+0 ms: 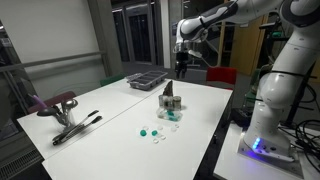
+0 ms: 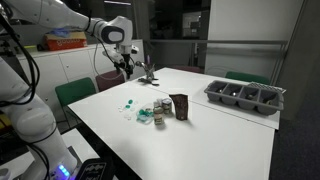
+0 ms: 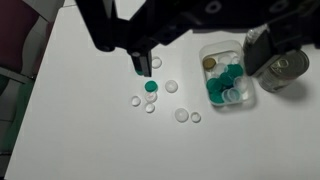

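My gripper [image 1: 182, 70] hangs high above the table, clear of everything on it. It stands open, with one dark finger [image 3: 145, 66] over the loose caps in the wrist view. White and green caps lie scattered on the white table; a green cap [image 3: 151, 86] and a white cap [image 3: 182, 115] are among them. To their right in that view, a clear container [image 3: 246, 98] holds several green and clear caps and one gold-coloured cap. Jars stand beside the container, partly hidden by the gripper.
A dark brown bag [image 2: 180, 106] stands by the jars [image 2: 158, 118]. Farther off lies a grey compartment tray [image 2: 245, 95]. A utensil holder [image 1: 66, 113] and tongs [image 1: 80, 129] occupy the table's left side in exterior view 1. The table's front is free.
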